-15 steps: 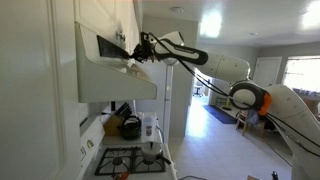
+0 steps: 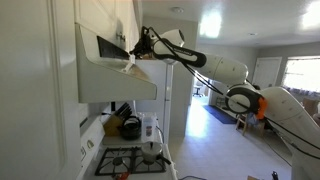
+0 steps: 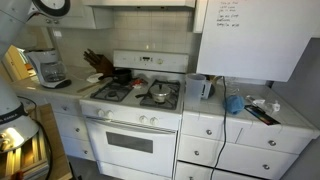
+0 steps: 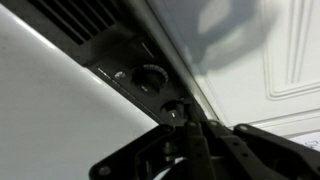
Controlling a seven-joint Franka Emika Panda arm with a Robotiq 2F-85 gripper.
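Note:
My gripper (image 2: pixel 142 46) is up beside the range hood (image 2: pixel 112 80), close to its control panel. In the wrist view the gripper looks shut, with no object showing between its fingers. One round black knob (image 4: pixel 150 78) sits on the dark panel, clear of the fingers. A second knob (image 4: pixel 174 109) lies right by the fingertips, partly covered by them; whether they touch it I cannot tell.
White cabinet doors (image 4: pixel 235 50) border the panel closely, and a dark vent grille (image 4: pixel 80 18) is beside it. Below stands the stove (image 3: pixel 138 130), with a pot (image 3: pixel 160 92) on top. Open floor (image 2: pixel 220 150) stretches right of the counter.

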